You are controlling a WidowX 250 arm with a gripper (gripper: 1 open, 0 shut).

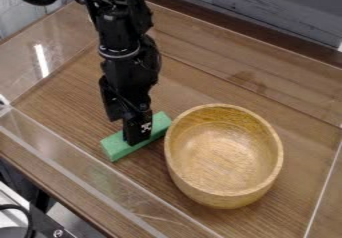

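A black robot arm reaches down from the top left to my gripper (131, 128), which is open and low over a green rectangular block (118, 148) lying on the wooden table. The block's middle is partly hidden by the fingers; whether they touch it is unclear.
A large tan bowl (223, 187) sits just right of the block. The wooden table (254, 82) is clear behind and to the right. A grey wall runs along the back, and cables hang at the lower left.
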